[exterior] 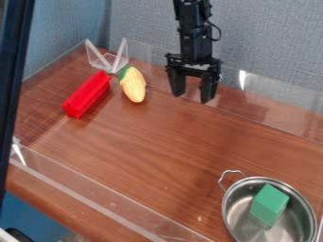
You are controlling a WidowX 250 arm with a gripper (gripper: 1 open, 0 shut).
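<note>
My black gripper [194, 87] hangs open over the back middle of the wooden table [151, 161], nothing between its fingers. To its left lies a yellow corn toy [134, 87] with a green end. Further left is a long red block [87, 95]. A steel pot [294, 227] at the front right holds a green block [269, 203].
A clear object [106, 59] with angled pieces stands behind the red block and corn. Low transparent walls edge the table along the back and left front. The middle of the table is clear, and grey walls rise behind.
</note>
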